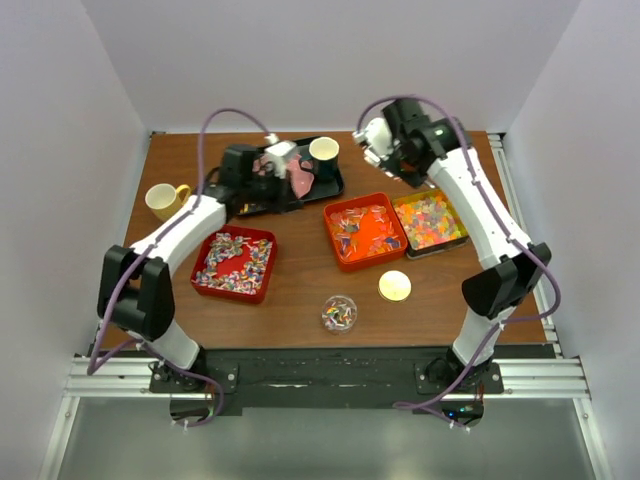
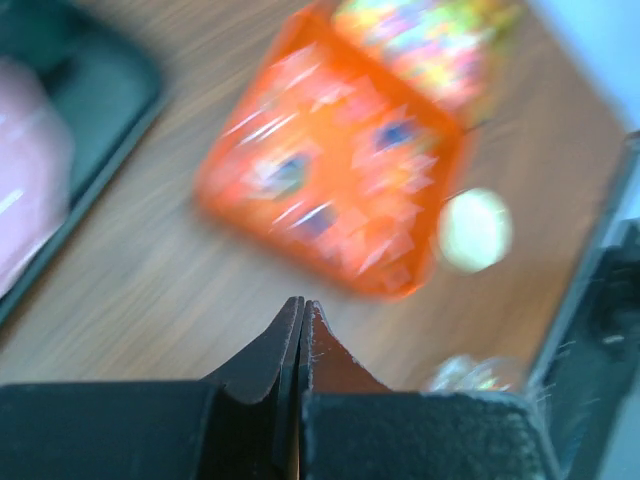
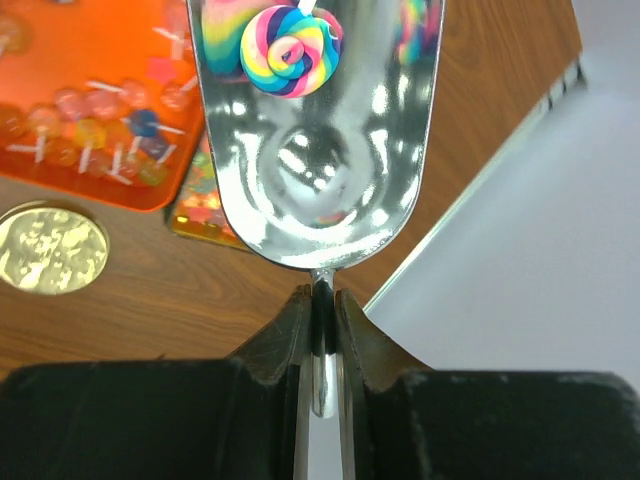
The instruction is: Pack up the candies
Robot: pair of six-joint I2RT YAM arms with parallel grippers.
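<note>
My right gripper is shut on the handle of a metal scoop [image 3: 330, 190] holding a swirl lollipop [image 3: 287, 50]; in the top view it is blurred above the right bins. My left gripper, shut with nothing visible between its fingers, hangs over the pink plate's side of the table. The orange bin [image 1: 365, 255] holds lollipops, the bin beside it [image 1: 430, 220] coloured candies, and the red bin [image 1: 228, 290] at left wrapped candies. A glass jar [image 1: 339, 314] with candies stands at the front centre, near a gold lid [image 1: 394, 285].
A black tray [image 1: 325, 190] with a pink plate [image 1: 300, 175] and a dark mug [image 1: 324, 160] sits at the back. A yellow mug [image 1: 165, 203] is at far left. Bare table surrounds the jar.
</note>
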